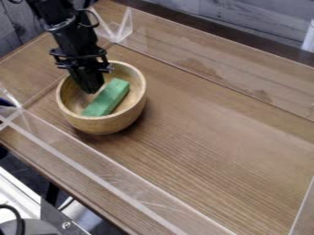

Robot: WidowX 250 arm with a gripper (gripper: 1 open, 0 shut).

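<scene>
A round tan bowl (124, 120) stands on the wooden table at the left, with a green oblong object (108, 97) lying inside it. My black gripper (86, 79) reaches down from the top left into the back left of the bowl, beside the green object. Its fingertips are small and dark here, and I cannot make out whether anything is between them.
The wooden table (221, 156) is clear to the right of and in front of the bowl. Clear tape or plastic runs along the left and front edges. A black cable lies at the bottom left.
</scene>
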